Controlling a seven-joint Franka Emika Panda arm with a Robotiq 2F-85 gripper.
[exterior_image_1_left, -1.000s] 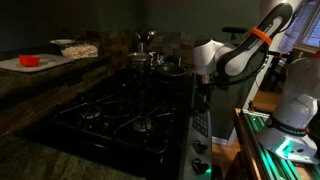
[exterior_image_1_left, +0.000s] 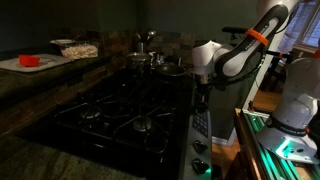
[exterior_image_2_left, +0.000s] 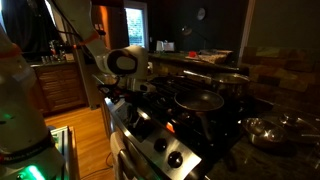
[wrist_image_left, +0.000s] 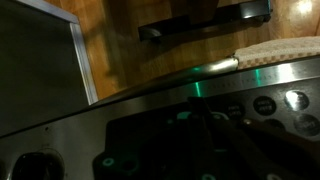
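Observation:
My gripper (exterior_image_1_left: 201, 103) hangs over the front edge of the stove, by the control panel, its fingers dark and hard to make out. From the wrist view, the gripper appears as a dark shape above the stove's metal front strip; it looks shut, with nothing visible between its fingers. The black stove top (exterior_image_1_left: 125, 105) carries several burner grates. A dark frying pan (exterior_image_2_left: 200, 100) rests on it, with a pot (exterior_image_2_left: 228, 78) farther back.
An oven handle (wrist_image_left: 205, 70) runs below the stove front, with a light cloth (wrist_image_left: 280, 48) beside it. A red-and-white item (exterior_image_1_left: 30, 61) lies on the back left counter. Metal pans (exterior_image_2_left: 268, 130) sit on the counter at right. Wooden floor shows below.
The arm's upper part has shifted very slightly over the last second. The gripper stays by the stove front, and the cookware has not moved.

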